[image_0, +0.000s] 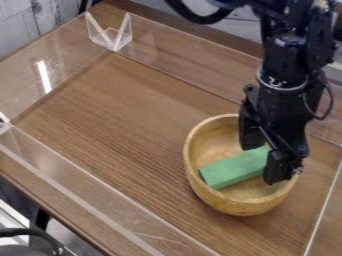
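A green block (231, 169) lies tilted inside a round tan bowl (214, 202) at the lower right of the camera view. My black gripper (263, 143) hangs over the back right of the bowl, open, its fingers reaching down toward the block's right end. Whether the fingers touch the block is hard to tell, and the gripper covers part of the bowl's rim.
A clear plastic holder (107, 36) stands at the back left. The wooden table (94, 110) is free across the middle and left. A dark cable shows at the lower left edge.
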